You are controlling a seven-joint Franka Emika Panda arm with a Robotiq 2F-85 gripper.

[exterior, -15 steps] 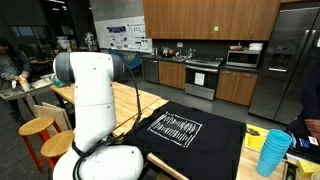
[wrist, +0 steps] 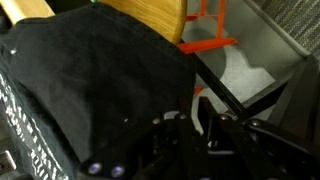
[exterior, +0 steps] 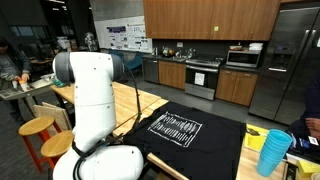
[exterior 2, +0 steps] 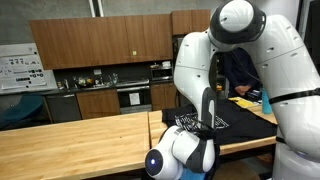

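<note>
A black cloth with white printing (exterior: 175, 130) lies spread over the table in exterior view 1. It also shows in exterior view 2 as black cloth (exterior 2: 240, 122) behind the arm. In the wrist view, the cloth (wrist: 95, 65) fills the left and middle, its corner near the table's edge. Dark parts of my gripper sit along the bottom of that view, close over the cloth's edge. They blend with the black fabric, so the gap between the fingers and whether any cloth lies in it are unclear.
Blue cups (exterior: 272, 152) stand at the right of the table. Wooden stools (exterior: 40, 127) are on the floor at the left. In exterior view 2, bare wooden tabletop (exterior 2: 75, 140) stretches clear to the left.
</note>
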